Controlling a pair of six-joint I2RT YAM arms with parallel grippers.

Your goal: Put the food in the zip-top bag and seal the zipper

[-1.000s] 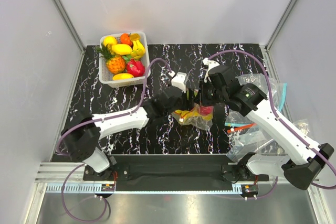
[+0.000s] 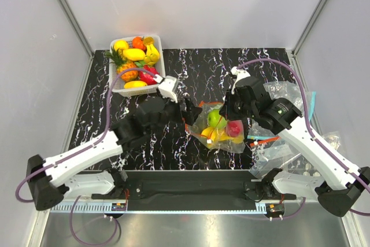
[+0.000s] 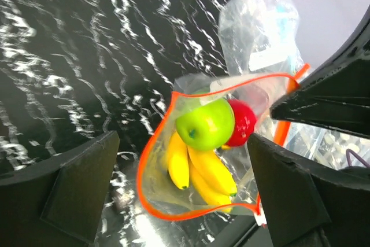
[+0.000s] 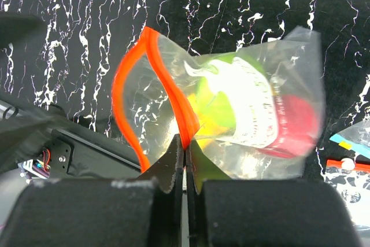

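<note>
A clear zip bag with orange zipper lies at the table's centre, holding a green fruit, a red fruit and several yellow bananas; the left wrist view shows its mouth spread. My right gripper is shut on the orange zipper edge. My left gripper stands open just left of the bag, its fingers either side in its wrist view, holding nothing.
A white basket of fruit sits at the back left. More clear bags lie along the right side. The table left of the bag is bare.
My left gripper has pulled back to the left, away from the bag and my right gripper, uncovering more of the bag. The right arm has shifted only slightly.
</note>
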